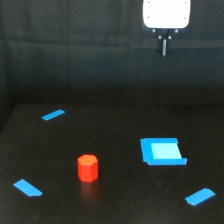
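A red block (pixel 88 168) with a hexagonal top stands upright on the dark table, left of centre. To its right, a pale square patch (pixel 165 151) lies flat, bordered with blue tape (pixel 157 142). High above the table at the top right hangs my gripper (pixel 164 52), below a white arm part (pixel 166 12). It is far from both the block and the square. Its fingers look like one narrow grey piece, too small to show whether they are open or shut.
Blue tape strips mark the table at the back left (pixel 53 115), front left (pixel 27 188) and front right (pixel 200 197). Dark cloth (pixel 80 60) hangs behind. Bare table separates the block from the square.
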